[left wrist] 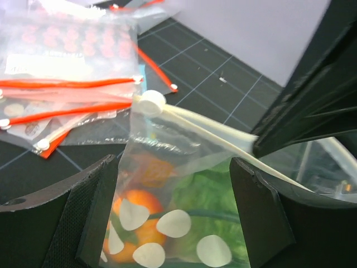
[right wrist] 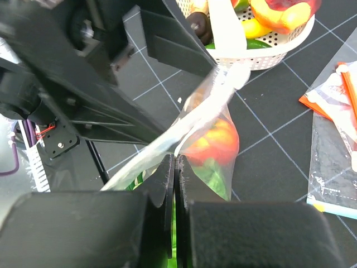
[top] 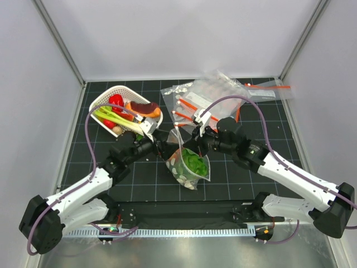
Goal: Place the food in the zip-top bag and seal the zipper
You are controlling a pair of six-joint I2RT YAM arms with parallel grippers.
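The clear zip top bag (top: 184, 174) stands on the dark tiled table with its mouth gaping; its wall has pale spots. Inside are green leaves (top: 195, 164) and orange-red food (right wrist: 215, 140). A white slider (left wrist: 150, 103) sits at one end of the bag's pale zip rim (left wrist: 217, 138). My left gripper is part open at that end, its fingers on either side of the bag's edge and nothing visibly clamped. My right gripper is shut on the rim farther along, its fingertips pinched together on the film.
A white basket (top: 95, 114) of toy food stands at the back left. Several flat bags (top: 215, 92) with orange zips lie behind the filled one. Both grippers are close together over the bag's mouth. Bare tiles show at the front left (top: 144, 181).
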